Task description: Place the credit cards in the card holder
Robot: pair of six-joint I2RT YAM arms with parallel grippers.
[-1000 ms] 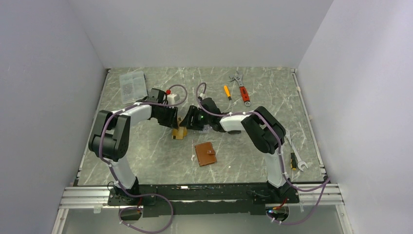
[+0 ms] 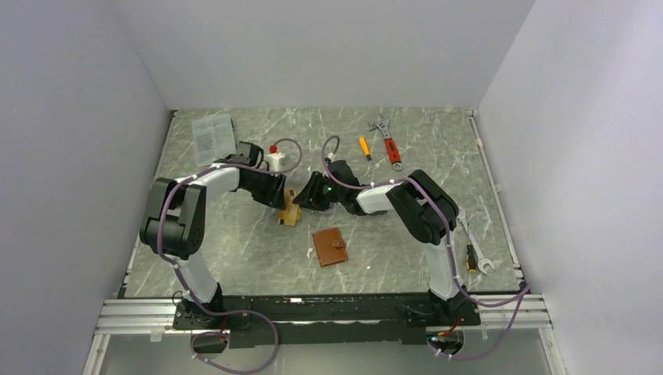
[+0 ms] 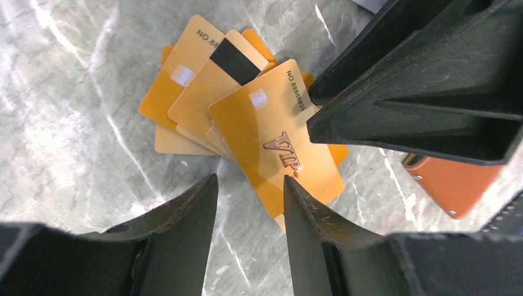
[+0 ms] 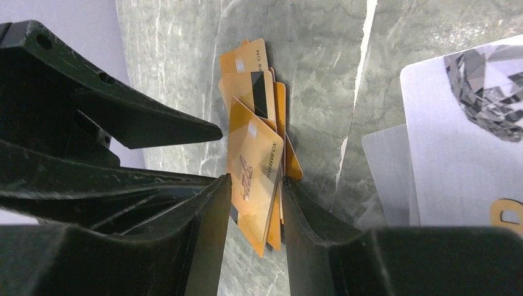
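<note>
A fanned stack of gold credit cards (image 2: 290,216) lies between my two grippers in the top view. My left gripper reaches the stack from the left; the front card's lower corner shows between its fingers, but a firm grip cannot be made out. Around the stack's near part is my right gripper, its fingers apart on either side of the cards. The left gripper's black fingers (image 4: 179,132) are beside the cards in the right wrist view. A brown leather card holder (image 2: 329,247) rests in front of the grippers, closed.
White cards (image 4: 459,117) lie right of the stack in the right wrist view. A clear plastic case (image 2: 213,139) is at the back left. At the back stand out a yellow-handled tool (image 2: 365,148) and a red wrench (image 2: 392,151). The front left table is clear.
The right gripper has lowered slightly and shifted a little right. The card stack has shifted very slightly toward the front right.
</note>
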